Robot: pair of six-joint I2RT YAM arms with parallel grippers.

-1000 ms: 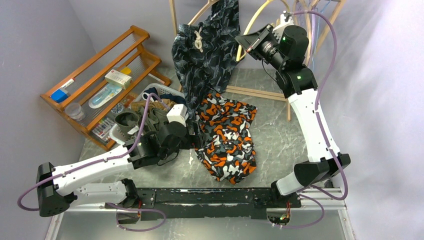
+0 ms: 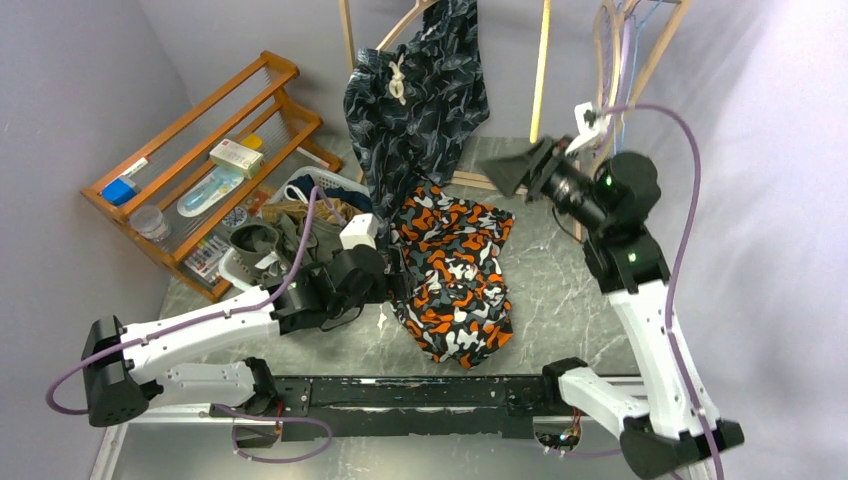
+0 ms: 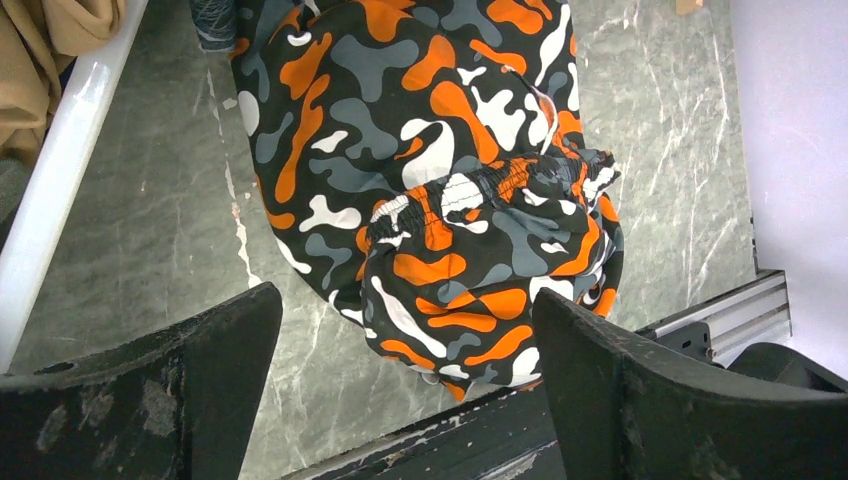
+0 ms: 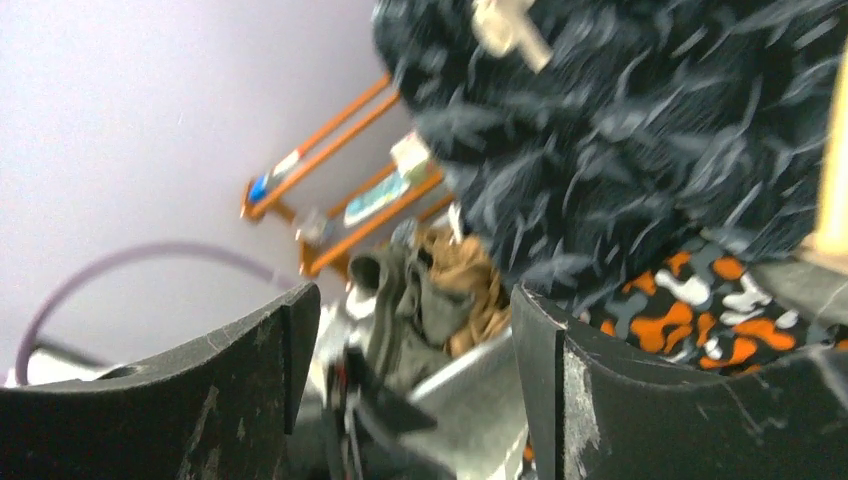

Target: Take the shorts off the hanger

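Dark grey patterned shorts [image 2: 410, 110] with a pale drawstring hang from the wooden rack at the top. Orange, grey and white camo shorts [image 2: 455, 260] lie on the floor below them, filling much of the left wrist view [image 3: 400, 120]. My left gripper is open above the camo shorts with nothing between its fingers. My right gripper is open and empty, raised at the upper right of the top view in front of the dark shorts; its wrist view is blurred.
A yellow hanger bar [image 2: 542, 60] hangs at the top. A basket of clothes [image 2: 250, 270] and a wooden shelf [image 2: 215, 120] stand at the left. Bare floor [image 2: 575, 310] is at the right.
My right arm has moved right and down in the top view, away from the yellow hanger, which has swung from curved around it to hanging straighter. My left arm has shifted slightly.
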